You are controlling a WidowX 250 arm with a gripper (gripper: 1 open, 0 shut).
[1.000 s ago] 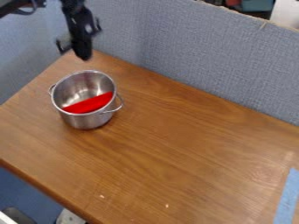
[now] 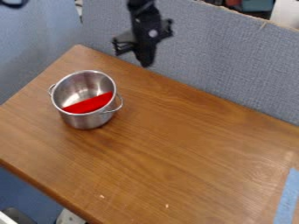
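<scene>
A steel pot (image 2: 89, 117) with two handles sits on the left of the wooden table, a red item (image 2: 89, 103) lying inside it. My dark gripper (image 2: 145, 61) is raised near the back padded wall, above and to the right of the pot and apart from it. It is blurred, and no object shows between its fingers; it looks shut.
Grey padded walls (image 2: 222, 70) border the table at the back and left. The middle and right of the table (image 2: 198, 157) are clear. A light blue strip (image 2: 284, 197) lies at the right edge.
The gripper has moved rightward from the back left corner, past the back of the pot, to a spot farther right by the back wall. The pot looks unmoved.
</scene>
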